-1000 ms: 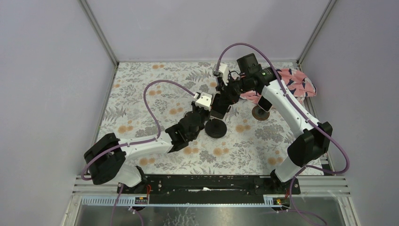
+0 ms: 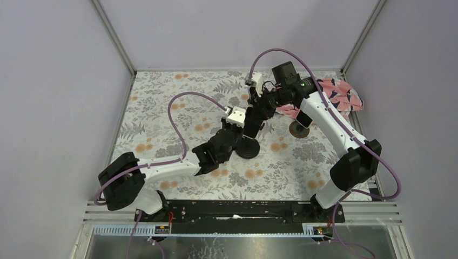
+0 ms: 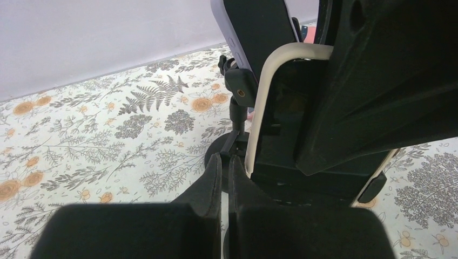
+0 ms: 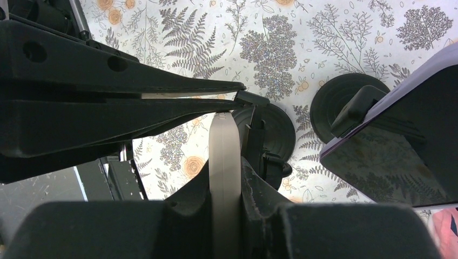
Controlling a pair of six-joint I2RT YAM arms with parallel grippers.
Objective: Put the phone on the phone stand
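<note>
A dark phone with a cream edge (image 3: 302, 124) rests low against a black stand at the centre, above its round base (image 2: 248, 148). My right gripper is shut on this phone, whose pale edge runs between its fingers in the right wrist view. My left gripper is shut beside the phone's lower left, at a part of the stand; what lies between its fingertips is hard to see. The right arm's body covers much of the phone in the top view.
A second stand holds a lilac-edged phone (image 4: 389, 156) close by. Another stand with a phone (image 2: 304, 118) is at the right, by a pink patterned cloth (image 2: 340, 97). The table's left half (image 2: 156, 118) is clear.
My left gripper has shifted very slightly to the right, and the phone at the centre sits a little lower in the top view. The right arm is almost unmoved.
</note>
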